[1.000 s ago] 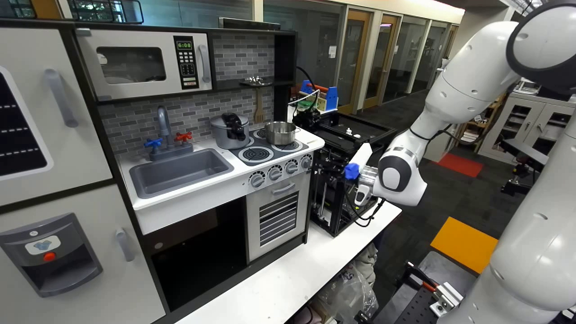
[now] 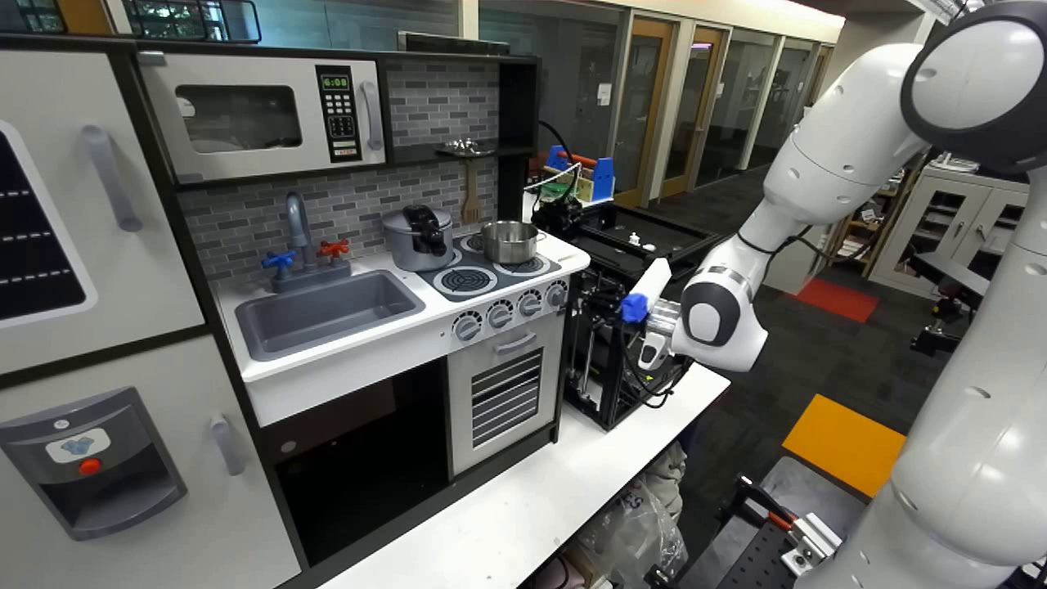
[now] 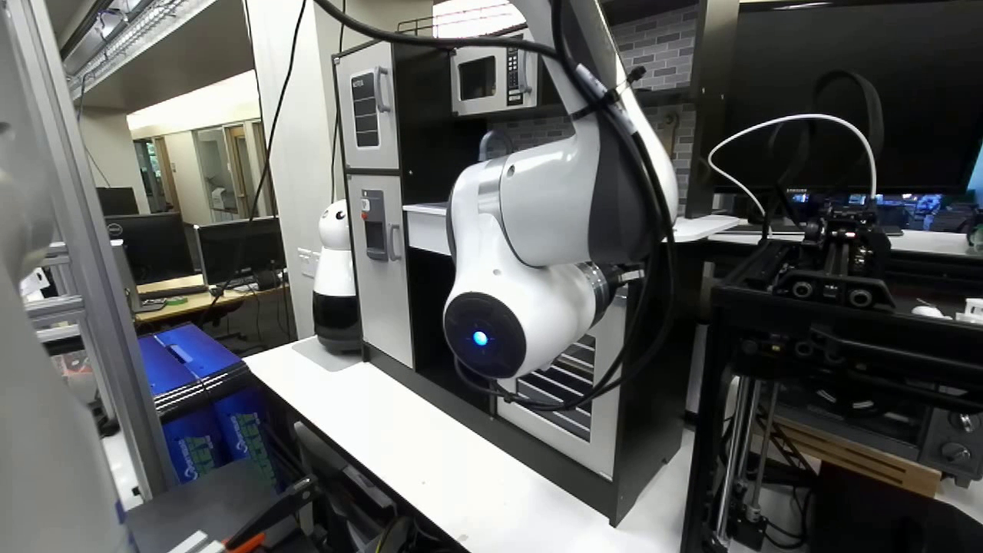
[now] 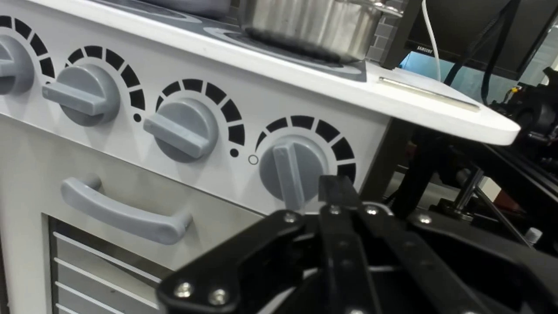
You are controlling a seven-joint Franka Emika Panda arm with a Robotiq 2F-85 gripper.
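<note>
My gripper is shut, with nothing showing between its fingers. In the wrist view its tips lie over the lower right edge of the rightmost grey stove knob [image 4: 293,170], whose ridge stands nearly upright; whether they touch it I cannot tell. To its left, another knob [image 4: 180,130] and the one beyond it [image 4: 88,95] have their ridges turned more sideways. A steel pot [image 4: 312,26] rests on the cooktop above the knobs. Exterior view 1 shows the gripper poorly, dark against the printer frame; in exterior view 2 the arm hides it.
Left and below the knobs is the oven door handle [image 4: 123,212]. A lidded grey pot [image 2: 417,240] stands on the stove beside the sink [image 2: 329,312]. The black printer frame [image 2: 613,393] is close to the arm on the right. The white tabletop [image 2: 471,530] in front is largely clear.
In exterior view 1 the arm and wrist have shifted slightly left, toward the stove. The pots and kitchen look unchanged.
</note>
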